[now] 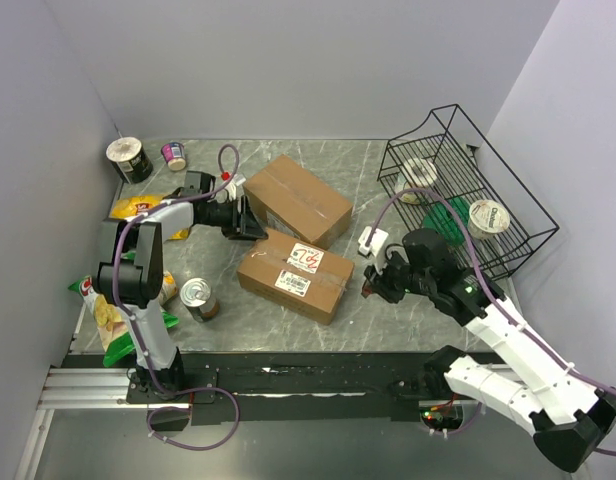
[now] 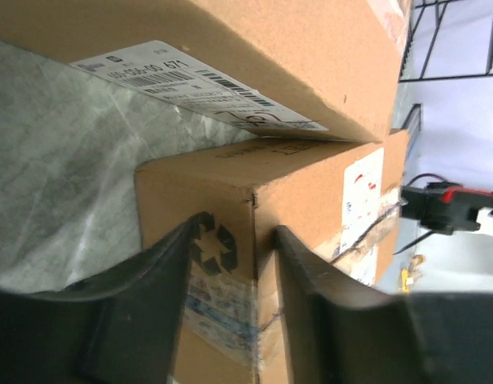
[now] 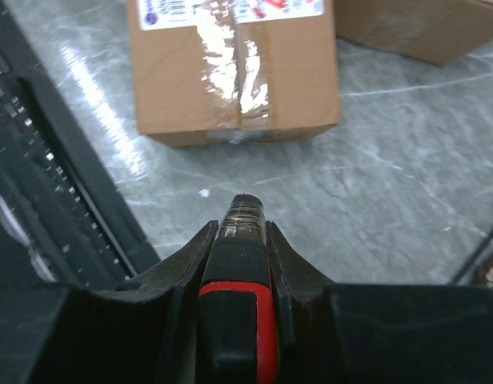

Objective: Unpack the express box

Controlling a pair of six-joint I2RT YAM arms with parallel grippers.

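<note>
Two sealed cardboard boxes lie on the grey marble top: a rear one (image 1: pixel 298 195) and a front one (image 1: pixel 294 280) with labels and tape. My left gripper (image 1: pixel 246 225) is at the front box's left end; in the left wrist view its blurred fingers flank that box's corner (image 2: pixel 253 192), and their grip is unclear. My right gripper (image 1: pixel 373 284) is off the front box's right end, over bare counter, holding an upright tool with a dark and red handle (image 3: pixel 238 312) and a translucent tip. In the right wrist view the taped box end (image 3: pixel 174 88) lies beyond it.
A wire rack (image 1: pixel 528 230) with tubs stands at the right. A can (image 1: pixel 200 298) sits left of the front box; snack bags (image 1: pixel 113 320), a larger can (image 1: pixel 128 160) and a cup (image 1: pixel 173 155) are at the left. The front counter edge is close.
</note>
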